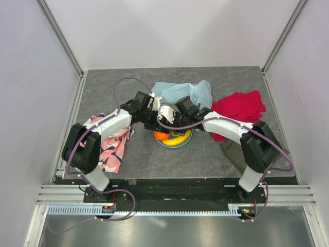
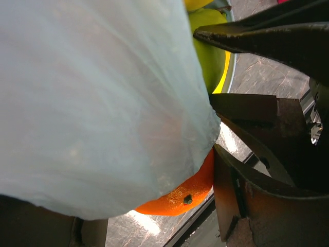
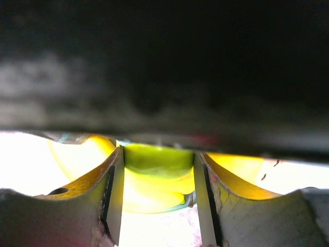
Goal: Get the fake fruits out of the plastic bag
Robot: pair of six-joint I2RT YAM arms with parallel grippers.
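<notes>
A plate (image 1: 172, 144) at the centre holds bananas (image 1: 175, 140) and green-yellow fruit (image 2: 208, 62), with an orange fruit at its left edge. The pale blue plastic bag (image 1: 198, 90) lies behind it and fills much of the left wrist view, beside the orange. My left gripper (image 1: 153, 126) is at the plate's left, its fingers partly apart at the bag's edge; what they touch is unclear. My right gripper is over the plate, its fingertips either side of a green fruit (image 3: 158, 158). The top view shows both grippers crowded together, largely hidden.
A pink patterned cloth (image 1: 110, 154) lies at the left, a red cloth (image 1: 241, 105) and an olive cloth (image 1: 231, 157) at the right. Grey table is bare at the back left and in front of the plate.
</notes>
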